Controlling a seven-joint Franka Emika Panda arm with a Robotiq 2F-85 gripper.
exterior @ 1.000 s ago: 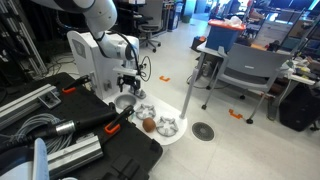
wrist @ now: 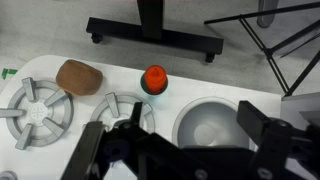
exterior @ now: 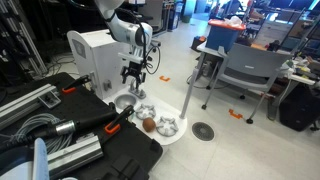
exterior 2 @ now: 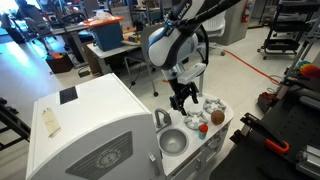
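Observation:
My gripper stands open in the wrist view, its two dark fingers (wrist: 272, 140) wide apart. The space between them shows only the white counter and part of the round metal sink (wrist: 212, 118). Just beyond the gap lies a small red object (wrist: 154, 80) by the counter's edge, touched by neither finger. A brown rounded object (wrist: 78, 77) is farther left, near a burner. In exterior view 2 the gripper (exterior 2: 181, 104) hangs above the counter, with the red object (exterior 2: 203, 128) and the brown object (exterior 2: 217, 117) to its right.
Grey burners (wrist: 38, 110) take up the counter's left side in the wrist view. A faucet (exterior 2: 160, 119) rises beside the sink, close to the arm, and a tall white cabinet (exterior 2: 90, 110) flanks it. Black tables border the counter in exterior view 1.
Over the last second the arm has swung rightward in exterior view 1, away from the white cabinet. The objects on the counter look unmoved.

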